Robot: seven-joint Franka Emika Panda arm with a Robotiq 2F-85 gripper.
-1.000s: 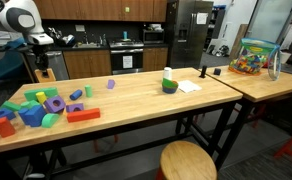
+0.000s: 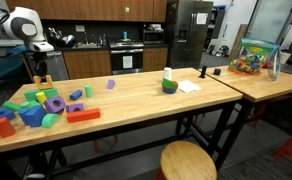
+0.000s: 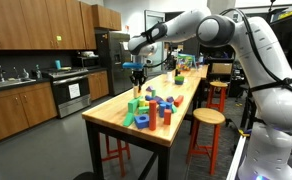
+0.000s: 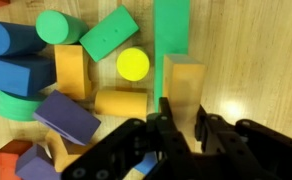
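An orange block (image 4: 183, 84) stands between the fingers of my gripper, which is shut on it, in the wrist view. Beneath it runs a long green block (image 4: 171, 35) on the wooden table. In exterior view 1 the held orange block (image 2: 44, 82) appears low over the far left end of the table, with my gripper (image 2: 40, 76) above it. Whether the orange block touches the green one cannot be told. A yellow cylinder (image 4: 133, 64) and a short green block (image 4: 109, 33) lie just left of the held block.
More blocks crowd the left of the wrist view, among them an orange block (image 4: 73, 72), an orange cylinder (image 4: 121, 103) and a purple block (image 4: 66, 116). Bare table (image 4: 246, 60) lies to the right. A long red block (image 2: 83, 115) sits near the front edge.
The gripper has come down and slightly right over the left end of the table, with the orange block in it. The blocks on the table look unmoved.
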